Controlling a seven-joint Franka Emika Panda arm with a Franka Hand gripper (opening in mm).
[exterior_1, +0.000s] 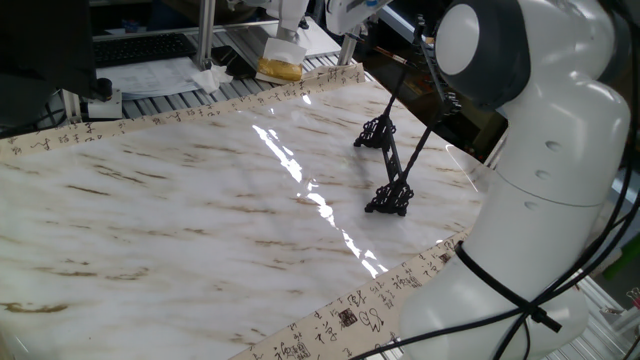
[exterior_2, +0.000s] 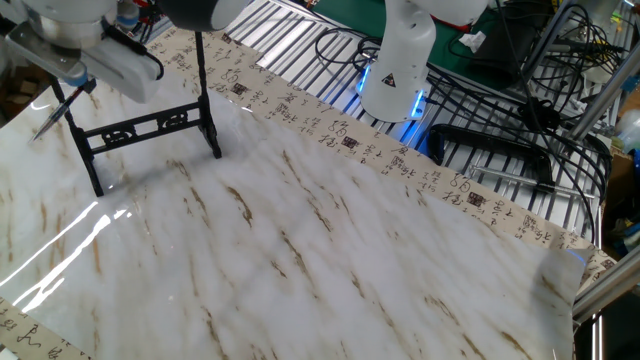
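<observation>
A black openwork stand is upright on the marbled sheet, at the upper left in exterior view 2. Exterior view 1 has the same stand right of the middle, its top partly against a dark background. My gripper is over the stand's left side in exterior view 2, partly cut off by the frame. A thin brush-like stick with a pale tip slants down-left just below it. Whether the fingers grip that stick is too unclear to tell. In exterior view 1 I cannot make out the gripper; my white arm fills the right side.
Most of the marbled sheet is bare. A beige strip with writing borders it. Beyond lie a black clamp-like frame and loose cables. A keyboard and a yellow-white block are past the far edge in exterior view 1.
</observation>
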